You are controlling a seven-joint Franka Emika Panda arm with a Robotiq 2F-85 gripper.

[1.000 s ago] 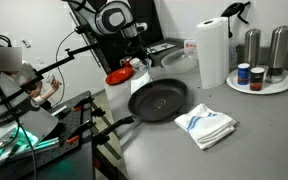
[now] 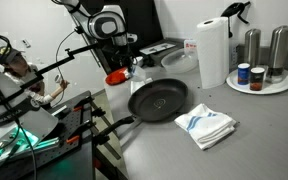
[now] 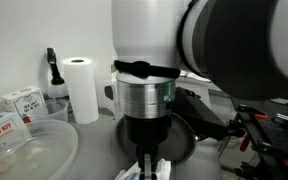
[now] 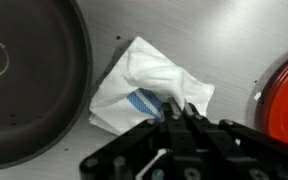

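Note:
My gripper is shut on a white cloth (image 4: 134, 93) with blue stripes. In the wrist view, the fingertips meet at the cloth's edge, and it spreads out crumpled beneath them. The cloth lies between the black pan (image 4: 34, 60) and a red dish (image 4: 286, 105). In exterior view 1 the cloth (image 2: 136, 77) stands bunched just behind the pan (image 2: 158, 100). From exterior view 2, the gripper (image 3: 147, 165) points down with the cloth (image 3: 132, 174) under it; the lower part is cut off by the frame.
A second folded white cloth (image 2: 206, 126) lies on the table right of the pan. Behind stand a paper towel roll (image 2: 213, 55), a clear bowl (image 2: 180, 60) and a tray (image 2: 262, 88) with shakers. The front right of the table is clear.
The gripper has come down a little, bringing the cloth lower, so that it hangs less stretched and looks more bunched. The pan and the folded cloth have stayed put.

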